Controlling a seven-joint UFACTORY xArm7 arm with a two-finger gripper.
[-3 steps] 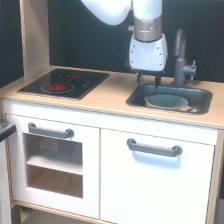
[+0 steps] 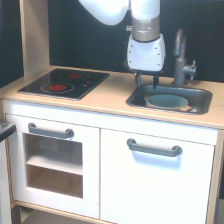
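My gripper [image 2: 147,82] hangs pointing down over the left end of the sink, above the counter. Its two dark fingers stand apart, with nothing seen between them. In the dark sink basin [image 2: 200,98] rests a blue-green bowl or pot [image 2: 168,101], to the right of my gripper and lower down. A small orange shape shows at the bowl's front; what it is cannot be made out.
Behind the sink rises a dark faucet [image 2: 180,58]. A black stovetop [image 2: 64,83] with red rings lies left on the wooden counter [image 2: 112,92], with bare wood between it and the sink. Below are white cabinets [image 2: 150,185] with dark handles.
My gripper has shifted slightly left. The bowl in the sink looks unmoved.
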